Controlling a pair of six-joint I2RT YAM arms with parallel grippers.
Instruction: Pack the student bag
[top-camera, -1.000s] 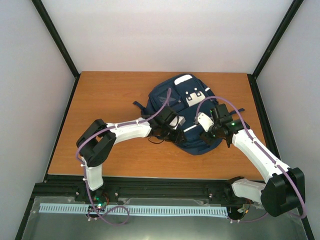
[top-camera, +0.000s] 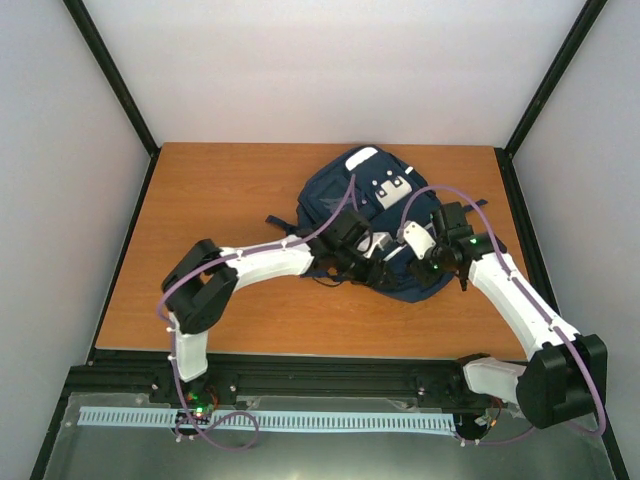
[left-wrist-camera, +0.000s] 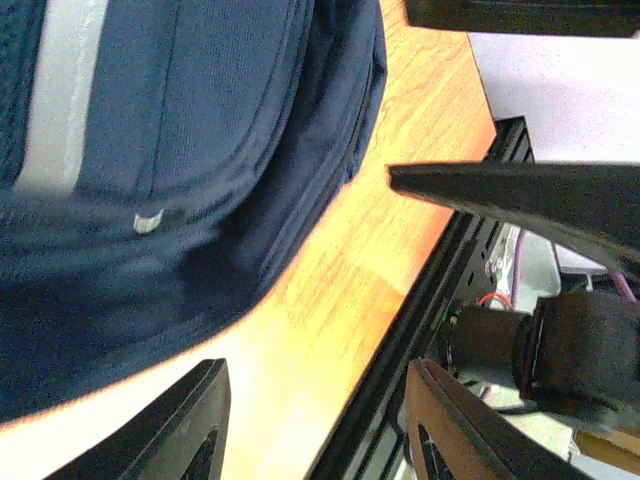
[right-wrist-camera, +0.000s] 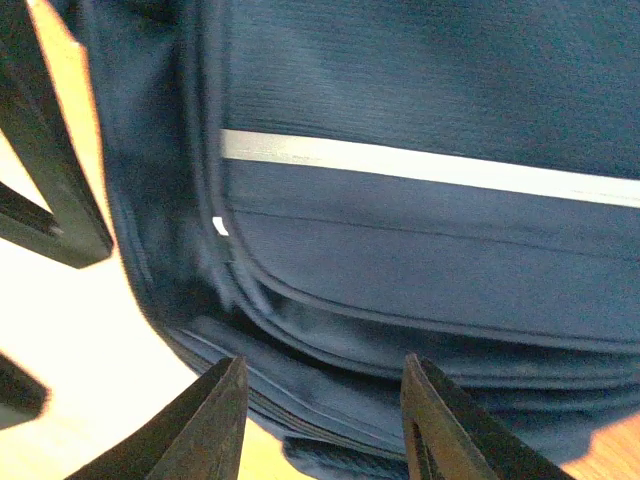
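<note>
The navy student bag (top-camera: 330, 185), with a white face pattern on its front, lies flat and tilted toward the back right of the table. At its lower end, my left gripper (top-camera: 388, 281) and my right gripper (top-camera: 424, 272) stand close together, partly covering it. In the left wrist view, the left fingers (left-wrist-camera: 195, 420) are apart with nothing between them; the bag (left-wrist-camera: 200, 100) fills the upper left. The right fingers (right-wrist-camera: 215, 425) are likewise apart over the bag's lower edge, and blue fabric of the bag (right-wrist-camera: 430, 215) shows behind them. No school supplies are visible.
Bare wooden table (top-camera: 200, 200) spreads out left of the bag. Straps (top-camera: 283, 225) stick out at its sides. Each wrist view shows the other gripper's dark fingers very near: upper right in the left view, left edge in the right view.
Over the last second, the bag has shifted slightly to the right and back. My left gripper has moved right; the right gripper has moved slightly right.
</note>
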